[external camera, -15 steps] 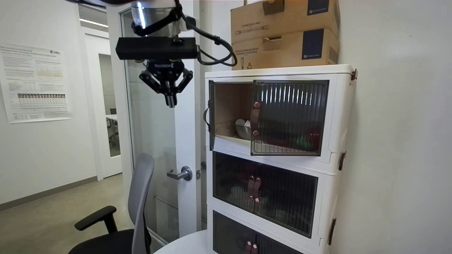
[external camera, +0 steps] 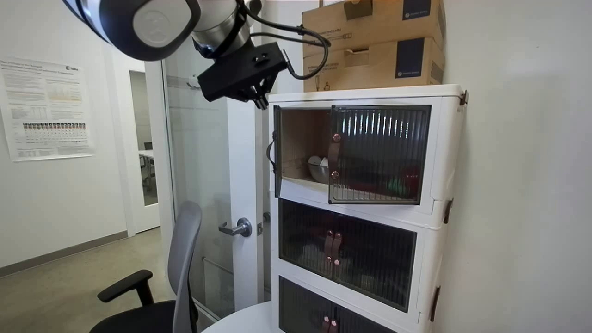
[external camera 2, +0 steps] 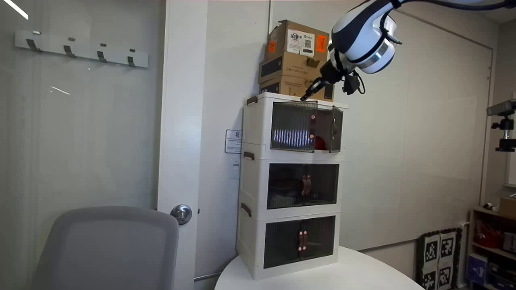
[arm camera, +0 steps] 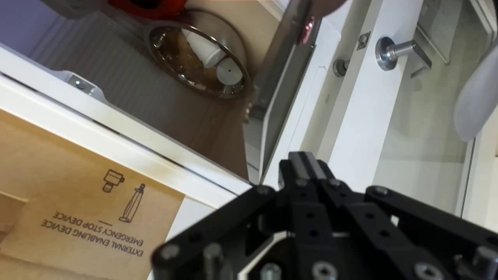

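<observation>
My gripper [external camera: 261, 103] is shut with nothing visible between its fingers. In exterior view 1 it hangs near the cabinet's upper left front corner; in the wrist view the closed fingertips [arm camera: 305, 163] overlap the cabinet's edge, though contact cannot be judged. The top compartment has a left door [external camera: 278, 150] swung wide, nearly edge-on, and a ribbed right door [external camera: 380, 155] that stands partly open. Inside sits a metal bowl [arm camera: 224, 30] with white items in it. A red object [arm camera: 149, 7] lies beside the bowl.
Cardboard boxes [external camera: 372, 61] are stacked on the white cabinet [external camera: 444, 150]. Its middle doors [external camera 2: 288, 186] and bottom doors [external camera 2: 285, 241] are closed. A glass door with a lever handle [external camera: 238, 227] and a grey chair [external camera: 186, 244] stand to the left in exterior view 1.
In exterior view 1, my gripper has moved right and up towards the cabinet's top corner, turning from straight down to a tilt. The cabinet doors look unchanged.
</observation>
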